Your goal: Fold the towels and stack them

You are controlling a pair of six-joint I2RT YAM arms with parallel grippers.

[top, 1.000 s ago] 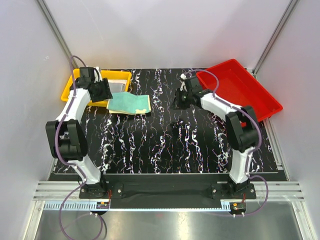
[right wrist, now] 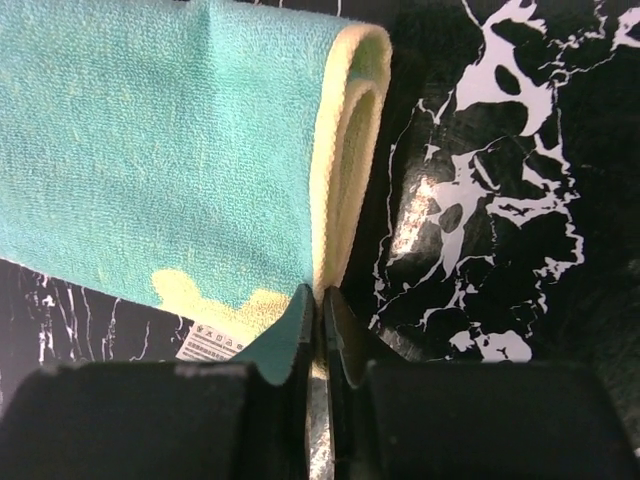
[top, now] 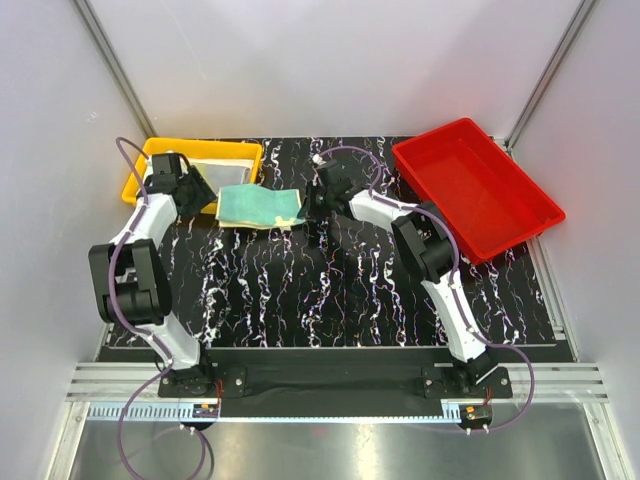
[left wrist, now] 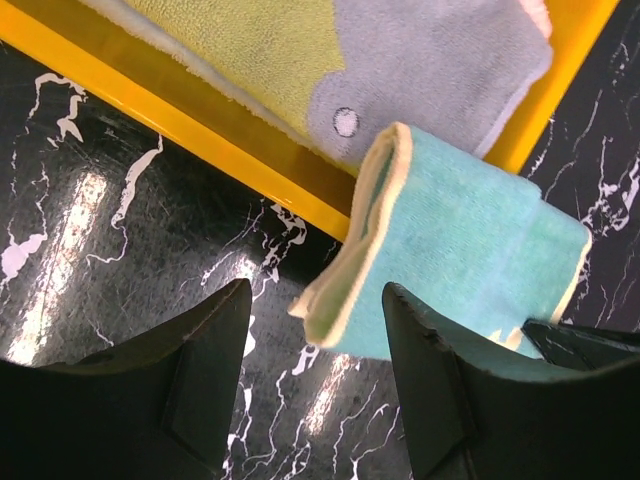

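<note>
The folded teal towel (top: 258, 206) with cream edges lies on the dark marbled table, its left end against the yellow bin (top: 245, 150). My right gripper is shut on the towel's near right corner, beside a small white label. In the left wrist view the towel's folded left end (left wrist: 400, 235) shows its cream edge layers. My left gripper stands open close to that end, with nothing gripped; part of the towel shows behind its right finger. Inside the bin lies a flat towel, patterned in grey and yellow-green.
An empty red bin (top: 480, 190) stands tilted at the back right. The bin's yellow rim (left wrist: 180, 125) runs close by my left gripper. The middle and front of the table (top: 300, 290) are clear.
My right gripper has moved left to the towel's right corner and taken hold of it. The left gripper has shifted slightly, coming away from the towel's left end. The towel has barely moved.
</note>
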